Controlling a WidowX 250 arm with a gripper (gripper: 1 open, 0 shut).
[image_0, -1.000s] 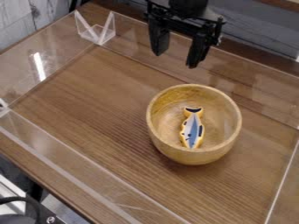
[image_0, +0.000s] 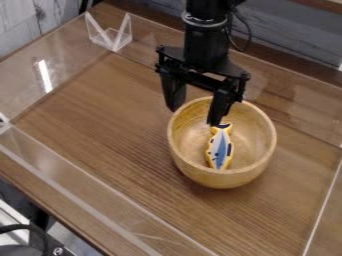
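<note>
My black gripper (image_0: 197, 100) hangs from the top centre over the back rim of a round wooden bowl (image_0: 245, 165), its two dark fingers spread apart, one at the left and one reaching down inside the bowl. A small object with yellow, white and blue colouring (image_0: 219, 150) lies in the bowl, just below the right finger. I see nothing held between the fingers.
A clear plastic holder (image_0: 110, 30) stands at the back left. Dark cables run along the lower left, off the wooden table (image_0: 94, 150). The left and front of the table are clear.
The gripper has come forward and down from the back of the table to over the bowl. The bowl and the object in it look unmoved.
</note>
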